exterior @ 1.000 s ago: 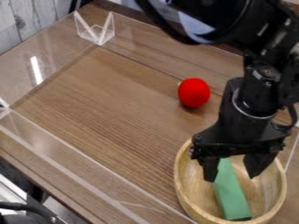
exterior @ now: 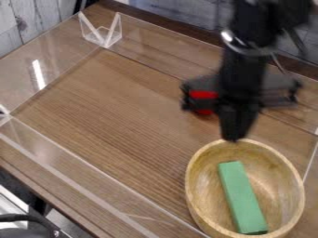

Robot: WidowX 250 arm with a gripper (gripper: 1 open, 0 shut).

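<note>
My gripper, dark and blurred, hangs over the right side of the table above a wooden bowl; its fingers are too blurred to show whether they are open or shut. A green bar lies inside the bowl. A red round object sits behind the gripper, mostly hidden.
A clear plastic angular piece stands at the back left. The wooden table is bare across its middle and left, with its edge along the left.
My gripper has risen up and away from the bowl, now covering much of the red object. The green bar remains in the bowl.
</note>
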